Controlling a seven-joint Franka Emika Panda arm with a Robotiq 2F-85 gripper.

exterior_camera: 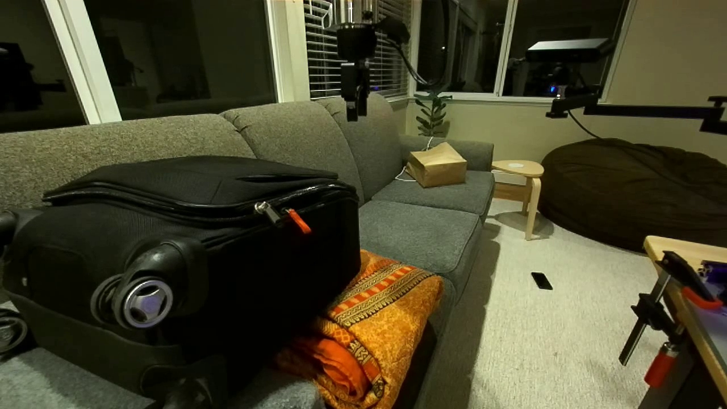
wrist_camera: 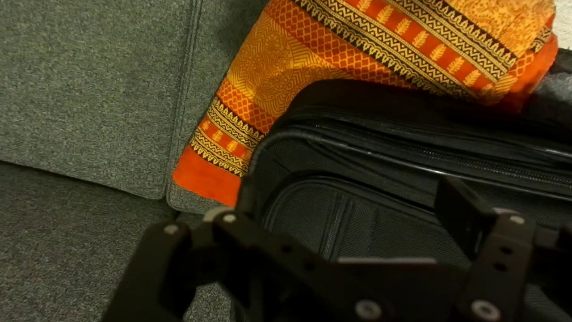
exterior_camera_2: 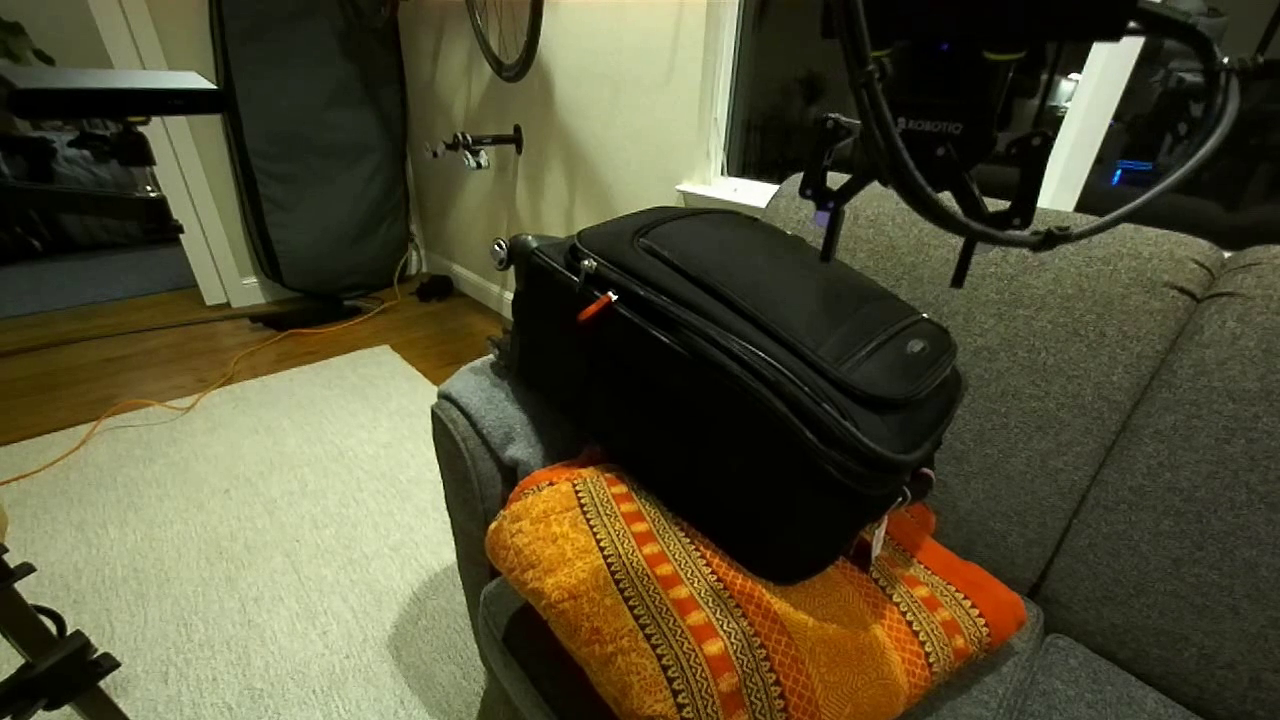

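Note:
A black suitcase (exterior_camera: 197,204) lies on the grey couch, partly on top of a folded orange patterned blanket (exterior_camera: 388,307). Its zippered top faces up in exterior view 2, with a red zipper tag (exterior_camera_2: 596,307) at one end. My gripper (exterior_camera_2: 897,250) hangs in the air with its fingers spread apart and nothing between them. In the wrist view the top panel of the suitcase (wrist_camera: 375,225) lies beneath the gap between the fingers, and the blanket (wrist_camera: 300,64) shows beyond. From exterior view 1 the gripper (exterior_camera: 355,112) appears high near the couch back.
Along the couch, the grey seat cushion (exterior_camera: 419,232) is bare, and a brown paper bag (exterior_camera: 437,166) sits at the far end. A wooden stool (exterior_camera: 519,167), a dark beanbag (exterior_camera: 634,184) and a phone (exterior_camera: 542,280) are on the floor. At right stands a table with a clamp (exterior_camera: 657,313).

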